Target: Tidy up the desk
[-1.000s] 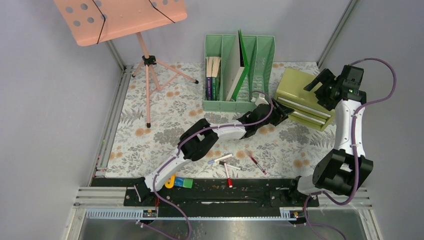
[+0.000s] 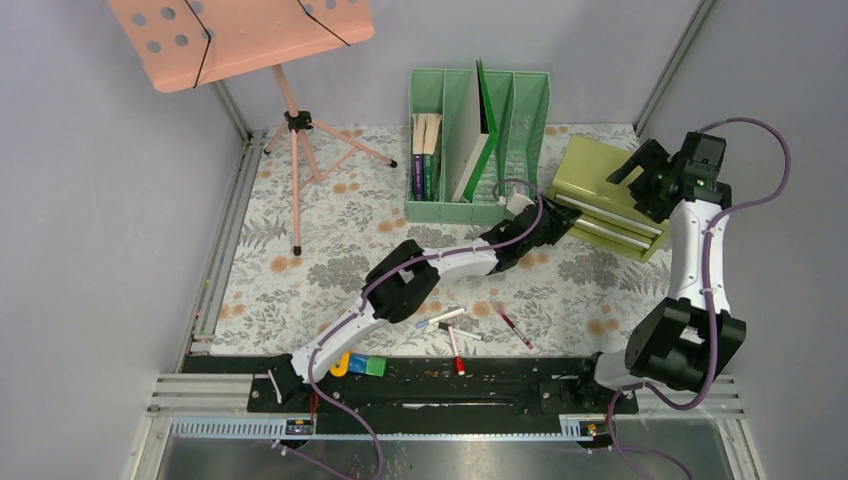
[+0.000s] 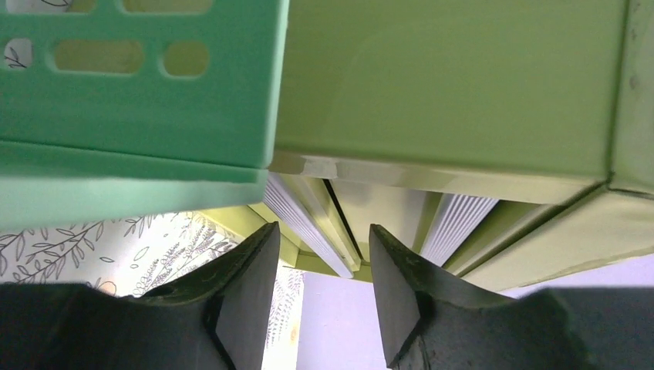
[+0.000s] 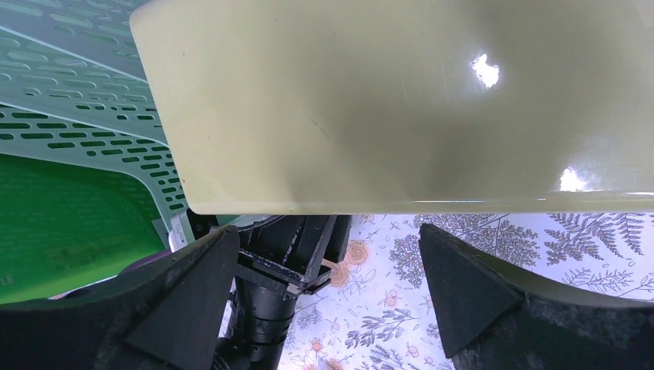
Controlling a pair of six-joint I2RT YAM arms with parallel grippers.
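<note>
An olive-green drawer box (image 2: 603, 172) (image 3: 447, 85) (image 4: 385, 100) stands at the back right, beside the green organizer (image 2: 428, 211) (image 3: 139, 108), which holds books and a green folder. My left gripper (image 2: 562, 222) is at the box's front left corner, facing the silver-striped drawer fronts, fingers apart, nothing visible between them. My right gripper (image 2: 634, 178) is over the box top, open and empty; the left gripper shows below it in the right wrist view. Markers (image 2: 513, 326) lie loose on the floral mat's front half.
A pink music stand (image 2: 295, 190) occupies the back left. Blue, green and yellow items (image 2: 365, 365) lie at the front edge, by the left arm. The mat's left front area is otherwise clear.
My left gripper and arm have shifted very slightly at the box's corner over the last second. The right arm and the objects look unchanged.
</note>
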